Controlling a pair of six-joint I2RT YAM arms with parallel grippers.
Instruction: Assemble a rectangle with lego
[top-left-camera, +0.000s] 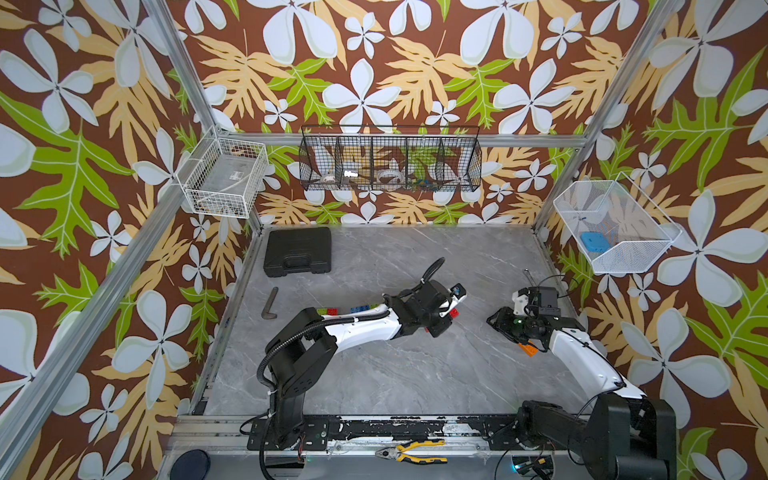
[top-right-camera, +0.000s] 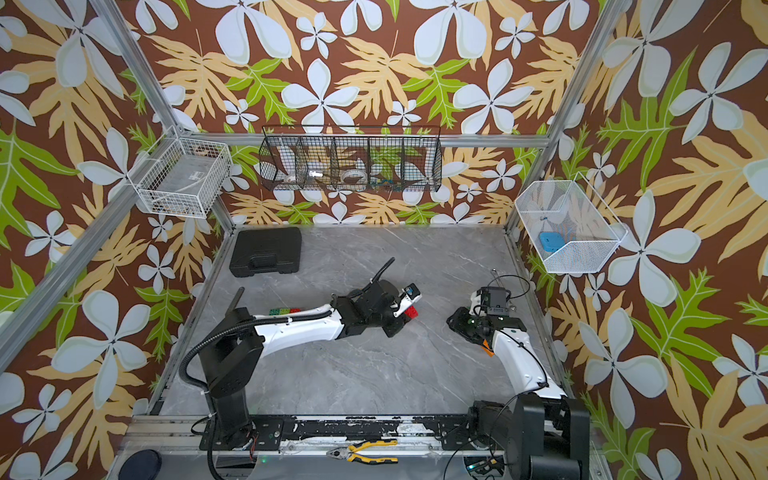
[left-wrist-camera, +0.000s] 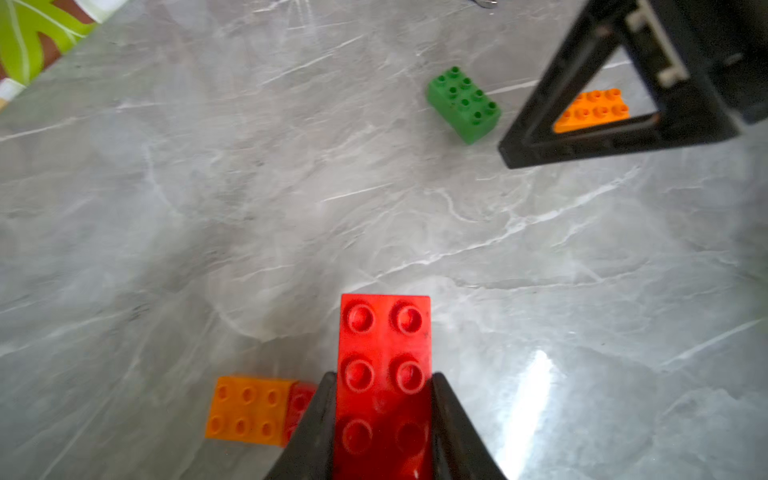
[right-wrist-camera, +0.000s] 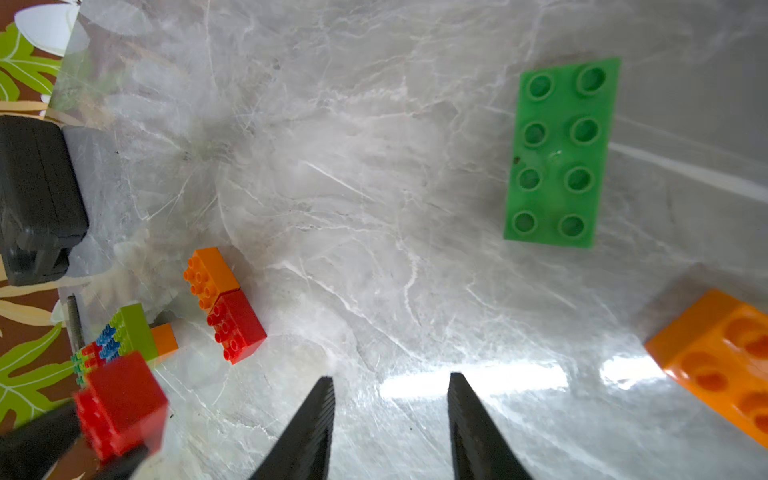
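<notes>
My left gripper is shut on a long red brick, studs toward the camera, held over the table; the right wrist view also catches this red brick (right-wrist-camera: 124, 404) at lower left. Below it lies an orange brick (left-wrist-camera: 249, 408) end to end with another red brick (right-wrist-camera: 236, 325). My right gripper stands open, nothing between its fingers. A green brick (right-wrist-camera: 562, 152) lies ahead of it, with an orange brick (right-wrist-camera: 720, 360) to its right. The joined multi-coloured bricks (right-wrist-camera: 120, 336) appear farther left, partly hidden by the left gripper.
A black case (top-left-camera: 297, 250) sits at the back left, with a dark bent tool (top-left-camera: 270, 303) in front. Wire baskets (top-left-camera: 390, 164) hang along the back wall. The back middle of the table is clear. Both arms' ends are fairly close together.
</notes>
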